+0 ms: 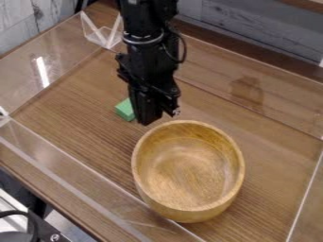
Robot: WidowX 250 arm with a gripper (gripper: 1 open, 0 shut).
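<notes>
The black robot arm reaches down from the top of the view, its gripper (pixel 146 112) low over the wooden table just above the rim of a yellow bowl (pixel 187 172). The gripper looks shut, with nothing visible between its fingers. A green object (pixel 125 109) lies on the table just left of the gripper, partly hidden behind it.
The wooden table (pixel 63 123) is largely clear on the left and right. Clear plastic edging runs along the left side. A cable shows at the bottom left, and a raised wooden edge at the top right.
</notes>
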